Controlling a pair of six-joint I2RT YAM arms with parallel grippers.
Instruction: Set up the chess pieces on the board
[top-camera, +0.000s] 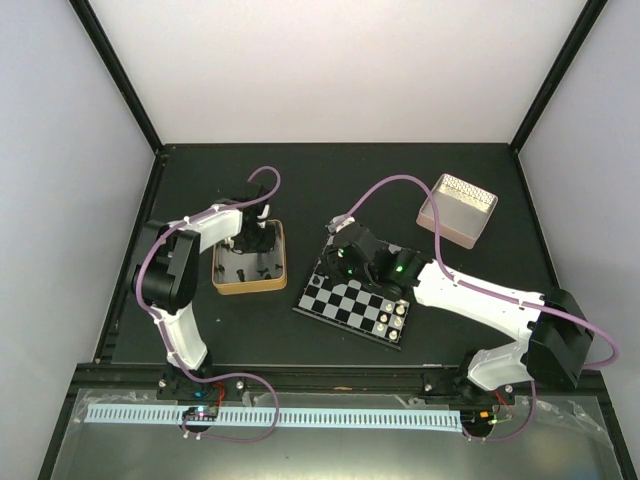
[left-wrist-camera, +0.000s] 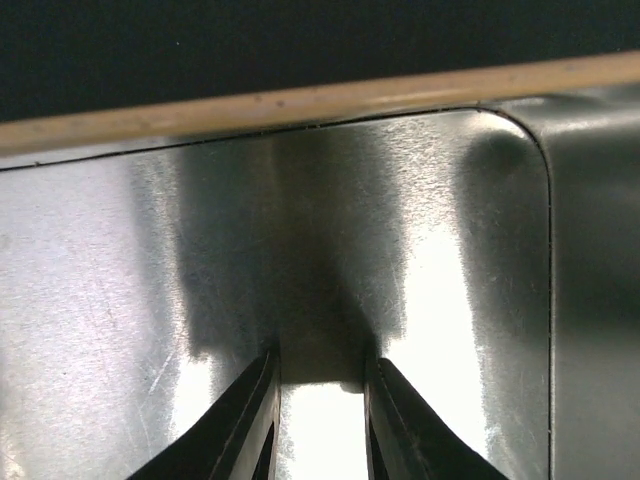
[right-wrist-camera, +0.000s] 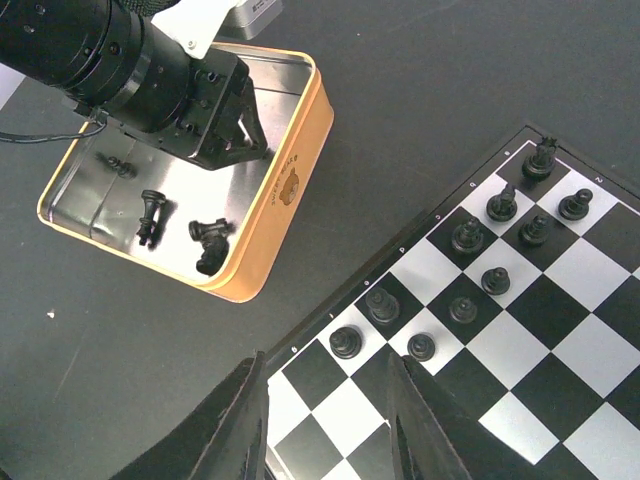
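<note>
My left gripper is low inside the orange-rimmed metal box (top-camera: 250, 285), near one rim; its fingertips stand a little apart over bare metal, and no piece shows between them. In the right wrist view several black pieces lie in that box, including a pawn-like one (right-wrist-camera: 152, 215). My right gripper hangs partly open, nothing visible between its fingers, above the chessboard (right-wrist-camera: 590, 355), where several black pieces (right-wrist-camera: 467, 236) stand upright. In the top view several white pieces (top-camera: 393, 334) stand at the board's near right.
A pale pink box (top-camera: 450, 225) sits at the back right. Dark bare table (top-camera: 300, 180) lies behind the board and between the boxes. Frame walls bound the table on the sides and back.
</note>
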